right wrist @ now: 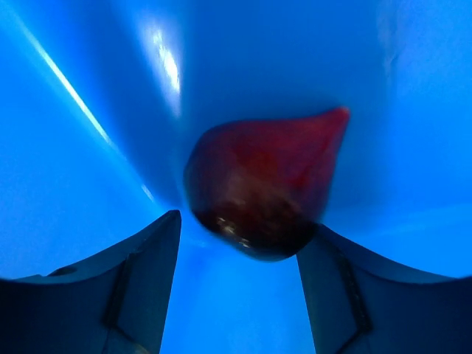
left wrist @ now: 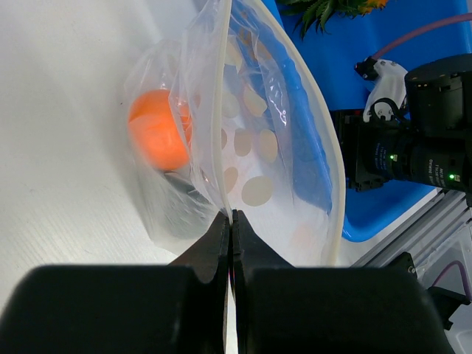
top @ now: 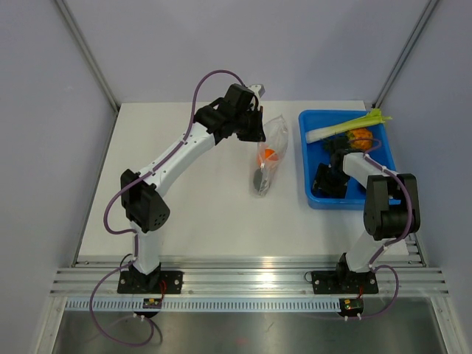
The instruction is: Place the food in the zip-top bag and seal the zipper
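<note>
A clear zip top bag (top: 271,151) with an orange item (left wrist: 156,129) inside lies left of the bin. My left gripper is shut on the bag's rim, holding its mouth apart, seen in the left wrist view. My right gripper is down in the blue bin (top: 313,122), part open around a dark red, pointed, round food item (right wrist: 258,177), like an onion; whether the fingers touch it cannot be told.
At the bin's back lie a long pale green stalk (top: 332,129) and an orange item with leafy green (top: 360,139). The white table left of the bag is clear.
</note>
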